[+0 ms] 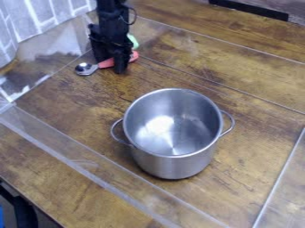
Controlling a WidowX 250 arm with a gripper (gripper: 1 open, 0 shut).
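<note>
At the upper left of the camera view, my black gripper [109, 55] is down at the wood surface over a metal spoon [85, 69] and a red or pink object [125, 56]. A small green item [134, 42] shows just behind it. The dark fingers blend together, so I cannot see whether they are closed on anything. A large steel pot [172, 134] with two wire handles stands in the lower middle.
Clear panels run along the left and front of the wooden surface [238, 80]. A pale corrugated wall [36, 31] is at the upper left. The right side of the surface is bare.
</note>
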